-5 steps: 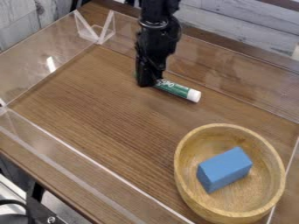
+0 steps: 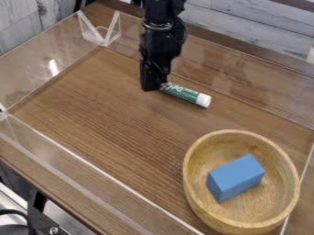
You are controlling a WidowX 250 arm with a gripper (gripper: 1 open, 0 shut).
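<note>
My black gripper (image 2: 152,81) reaches down from the top centre to the table, shut, its fingertips just left of a white and green tube (image 2: 188,95) lying on the wood. Whether the fingertips touch the tube's near end is hard to tell.
A wooden bowl (image 2: 208,212) with a blue block (image 2: 236,177) inside sits at the lower right. The middle and left of the wooden table (image 2: 98,128) are bare. Clear plastic walls line the left side, and a white wall runs along the back.
</note>
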